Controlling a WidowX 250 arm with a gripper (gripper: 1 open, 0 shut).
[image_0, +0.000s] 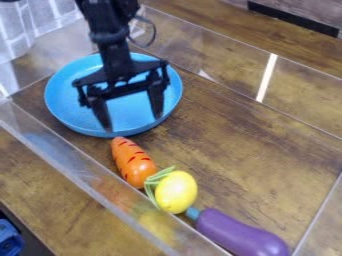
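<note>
The black gripper (127, 100) is open over the blue bowl (71, 105), its fingers apart with nothing visible between them. An orange toy carrot (131, 160) with dark stripes lies in front of the bowl. Next to it are a yellow lemon (177, 191) and, at the lower right, a purple toy eggplant (238, 233).
A clear plastic wall (94, 185) runs diagonally along the lower left of the wooden surface. The right side of the surface is otherwise clear. A blue object (7, 237) sits at the lower left edge.
</note>
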